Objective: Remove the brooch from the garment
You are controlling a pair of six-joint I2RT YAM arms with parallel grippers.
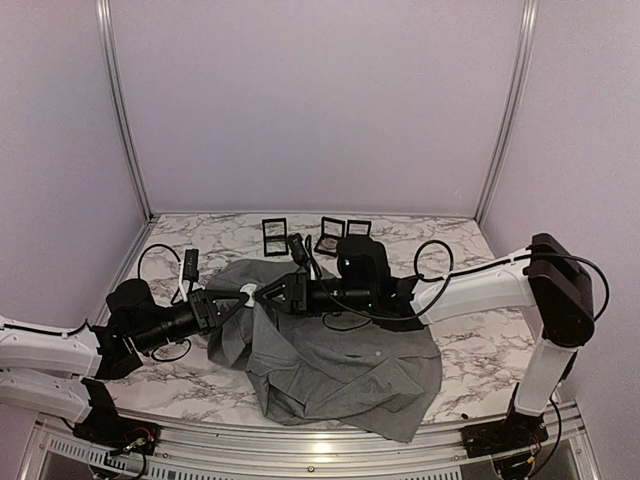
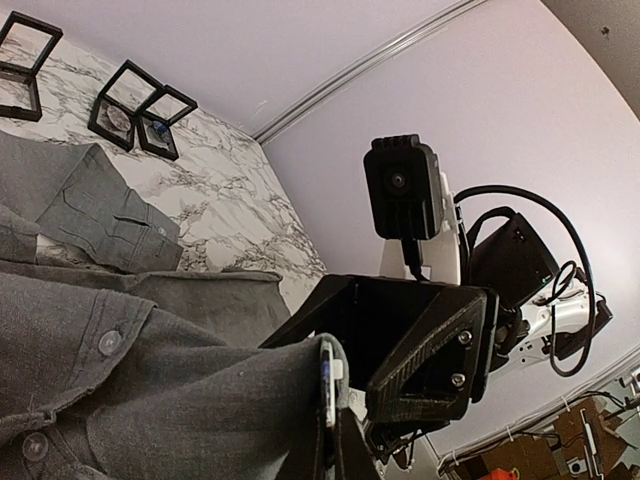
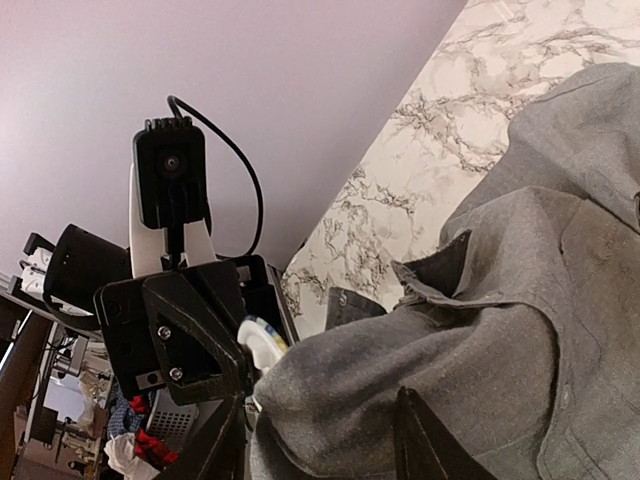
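Observation:
The grey garment lies crumpled on the table, one part raised between my two grippers. At that raised fold is the brooch, small and whitish. In the left wrist view the brooch appears nearly edge-on at the tips of my left gripper, which is shut on it against the cloth. From the right wrist view the brooch shows white with a blue and yellow edge, partly hidden by fabric. My right gripper is open close to the fold, with cloth in view between its fingers.
A black display frame stands open behind the garment, with two more close together to its right. Bare marble table is free at the back right. The two arms face each other with little room between.

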